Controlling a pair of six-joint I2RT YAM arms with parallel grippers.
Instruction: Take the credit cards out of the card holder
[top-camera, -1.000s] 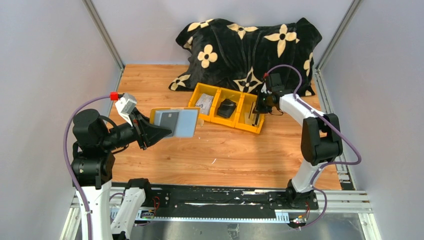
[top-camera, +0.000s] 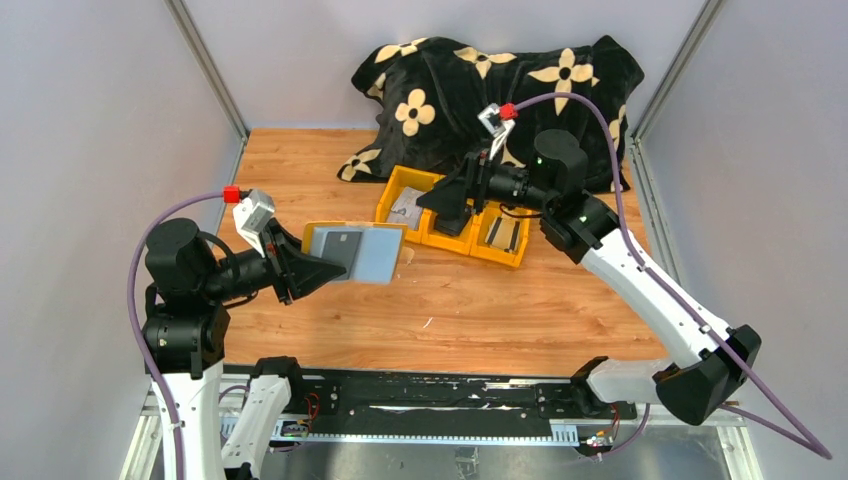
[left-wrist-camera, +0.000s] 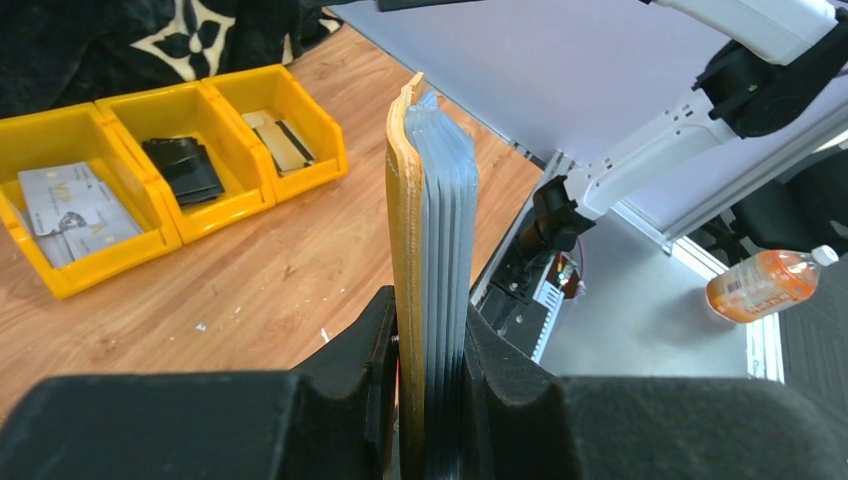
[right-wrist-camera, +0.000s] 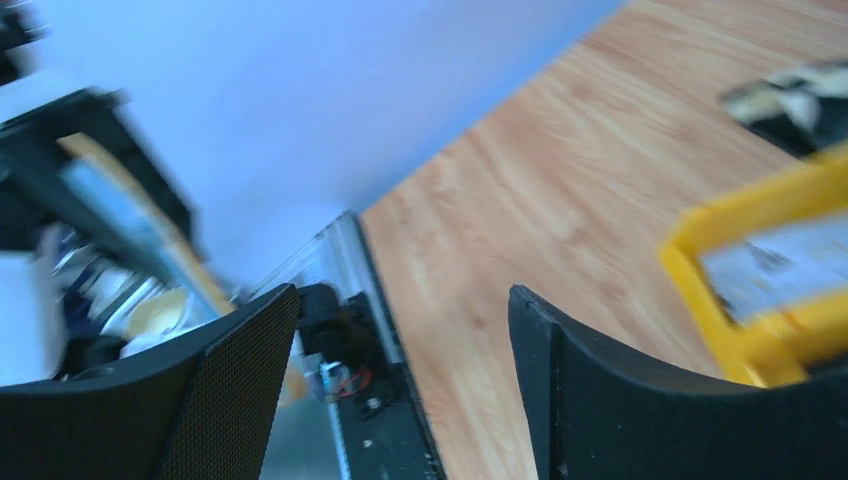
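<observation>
Held up at the left over the table is the card holder (top-camera: 374, 256), orange-covered with pale blue sleeves, and my left gripper (top-camera: 338, 272) is shut on its lower edge. From the left wrist view the holder (left-wrist-camera: 432, 260) stands edge-on between the fingers, several sleeves fanned at its top. A dark grey card (top-camera: 341, 247) shows in a sleeve facing up. My right gripper (top-camera: 425, 204) hangs over the yellow bins, to the right of the holder and apart from it. In the right wrist view its fingers (right-wrist-camera: 225, 385) are spread with nothing between them.
Three joined yellow bins (left-wrist-camera: 120, 265) hold white cards (left-wrist-camera: 78, 208) at left, dark cards (left-wrist-camera: 184, 170) in the middle, and tan and dark cards (left-wrist-camera: 280, 140) at right. A flower-patterned dark cushion (top-camera: 440, 85) lies behind. The front of the tabletop (top-camera: 470, 315) is clear.
My right arm has swung up and left from the right-hand bin, now over the left and middle bins. The left gripper barely moved; its holder is tilted slightly differently.
</observation>
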